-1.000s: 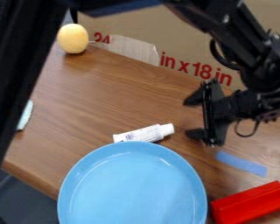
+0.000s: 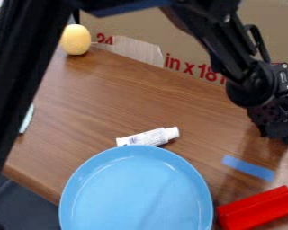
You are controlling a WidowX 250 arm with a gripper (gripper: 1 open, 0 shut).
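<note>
My gripper (image 2: 274, 126) is at the right edge, low over the wooden table, partly out of frame and dark, so the state of its fingers is unclear. A white tube (image 2: 144, 138) lies on its side just above a light blue plate (image 2: 134, 193). A red plastic object (image 2: 255, 209) sits at the bottom right, below a strip of blue tape (image 2: 247, 168) on the table.
A yellow egg-shaped object (image 2: 76, 39) stands at the back left against a cardboard box (image 2: 158, 36). A pale item (image 2: 26, 119) is at the left edge. The middle of the table (image 2: 98, 99) is bare.
My gripper has moved right, away from the area above the tube and tape, to the frame's edge. The tube, plate and red object have stayed put.
</note>
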